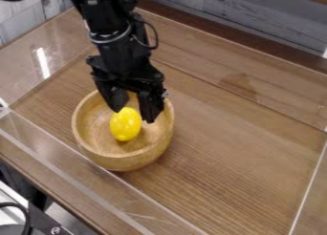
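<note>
A yellow oval object [125,124] lies in a round wooden bowl [119,160] at the left centre of the camera view. My black gripper [132,105] hangs over the back part of the bowl, open, its fingers spread on either side just behind and above the yellow object. I see nothing held between them. Whether a finger touches the bowl or the object I cannot tell.
The wooden table [243,134] is bare to the right of the bowl and behind it. A raised edge runs along the back right. A dark cable [19,220] shows at the lower left corner.
</note>
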